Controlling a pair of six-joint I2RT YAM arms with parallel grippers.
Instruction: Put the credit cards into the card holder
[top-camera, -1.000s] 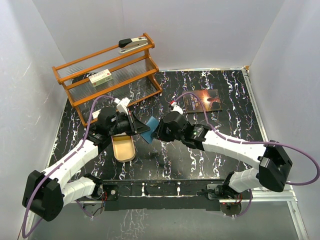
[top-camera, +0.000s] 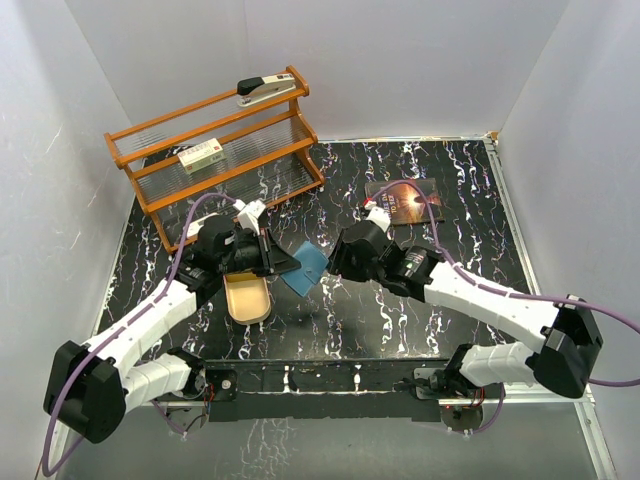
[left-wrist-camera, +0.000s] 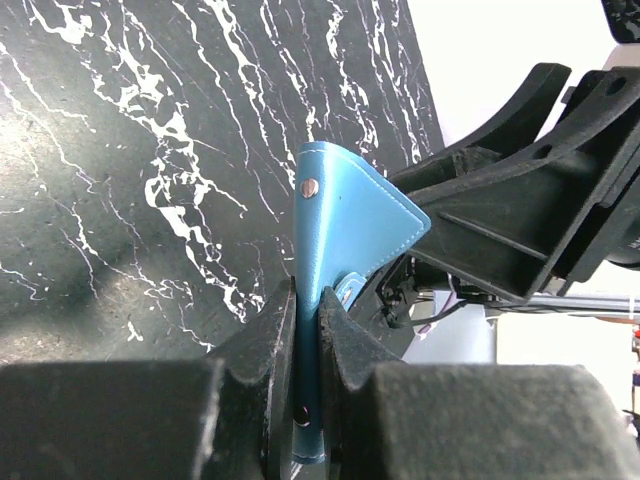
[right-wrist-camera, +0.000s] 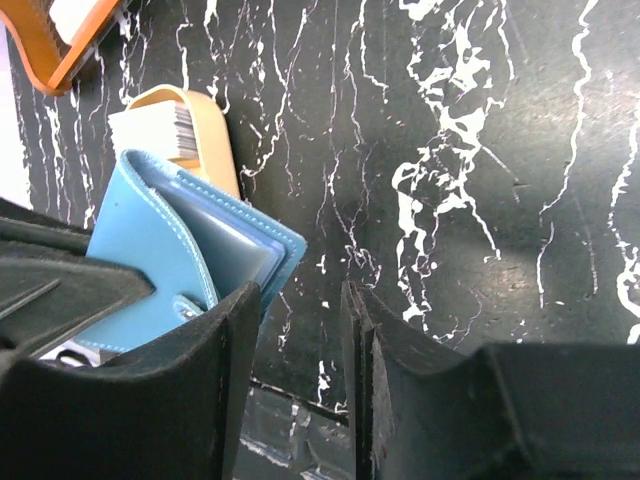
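A light blue card holder (top-camera: 309, 265) with a snap is held upright by my left gripper, which is shut on it. In the right wrist view its top (right-wrist-camera: 200, 240) gapes, with a grey-blue interior. My right gripper stands open just to the right of the holder, nothing visible between its fingers. A cream tray (top-camera: 247, 298) holding white cards (right-wrist-camera: 150, 130) sits on the marble surface below and slightly in front of the left gripper.
A wooden shelf (top-camera: 220, 178) with a stapler and a small box stands at the back left. A book (top-camera: 404, 200) lies at the back right. The middle front of the surface is clear.
My right gripper has drawn away to the right from the holder, which it overlapped earlier. The holder in my left gripper has shifted slightly right.
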